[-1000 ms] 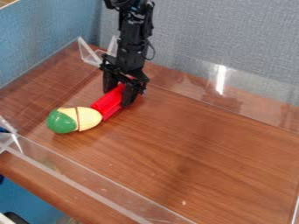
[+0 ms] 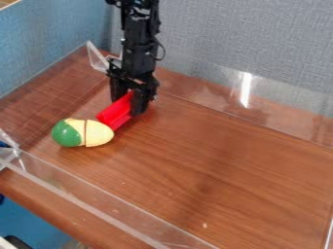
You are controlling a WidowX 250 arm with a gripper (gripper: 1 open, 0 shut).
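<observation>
My black gripper [image 2: 130,89] reaches down at the upper left of the wooden board, shut on a red cylindrical piece [image 2: 115,113] that slants down toward the front left. Just beyond that piece's lower end lies a toy [image 2: 85,132] with a green end and a pale yellow body, resting on the wood. The fingertips are dark and partly hard to make out against the red piece.
Clear low walls [image 2: 247,117] edge the wooden surface [image 2: 221,185], with blue-grey padded panels behind and at the left. The middle and right of the board are empty. Small dark objects sit outside at the lower left.
The arm and gripper have shifted slightly left, and the red piece's upper end with them. The green-and-yellow toy has barely moved.
</observation>
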